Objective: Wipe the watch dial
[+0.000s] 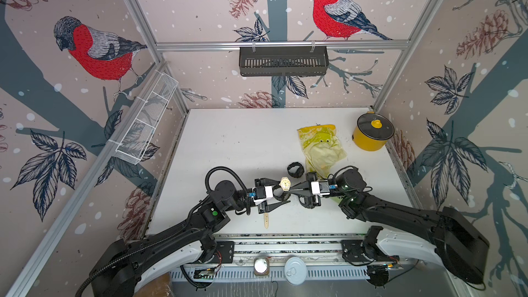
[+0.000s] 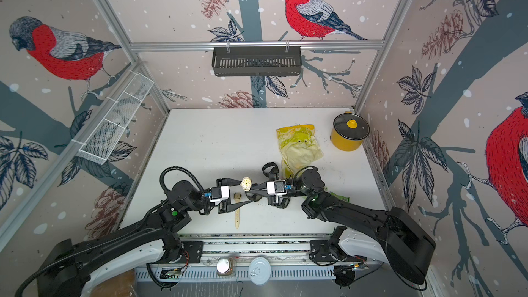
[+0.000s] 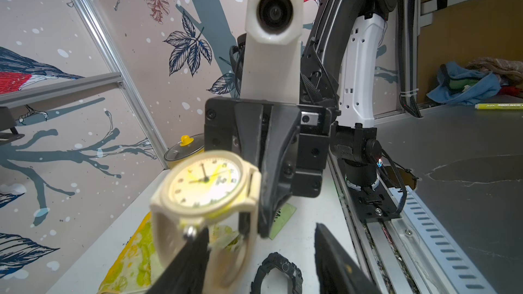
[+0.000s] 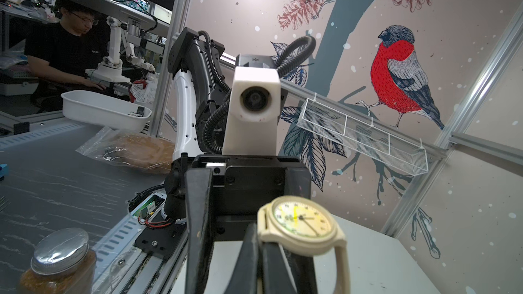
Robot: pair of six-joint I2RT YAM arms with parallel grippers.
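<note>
A cream watch (image 1: 285, 183) with a white dial is held upright at the tips of my right gripper (image 1: 291, 190), which is shut on it by the band, as the right wrist view (image 4: 297, 219) also shows. My left gripper (image 1: 280, 192) faces it from the left, its fingers spread around the watch's lower part; in the left wrist view its blurred fingertips sit just below and right of the watch, apart from one another.
A yellow bag (image 1: 321, 145) and a yellow pot (image 1: 373, 138) stand at the back right. Black straps (image 2: 269, 167) and another cream watch (image 2: 237, 217) lie on the white table (image 1: 231, 137). The back left of the table is clear.
</note>
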